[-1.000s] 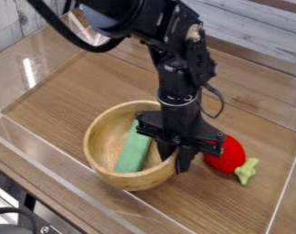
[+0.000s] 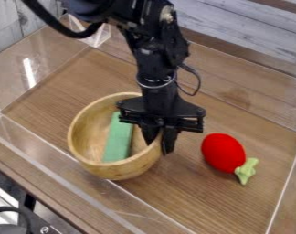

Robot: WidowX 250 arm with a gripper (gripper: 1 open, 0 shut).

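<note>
A wooden bowl [image 2: 100,155] sits on the table in the camera view, left of centre, with a green block [image 2: 118,137] inside it. My black gripper [image 2: 153,132] is over the bowl's right rim, shut on it as far as can be seen; the fingertips are partly hidden. To the right lies a red round object [image 2: 223,151] with a light green top [image 2: 246,170].
Bare wooden table [image 2: 53,91] spreads to the upper left and behind the arm. A pale strip runs diagonally along the table's front left. The right side past the red object is clear.
My gripper and the bowl with the green block have moved left and slightly up in the view, away from the red object.
</note>
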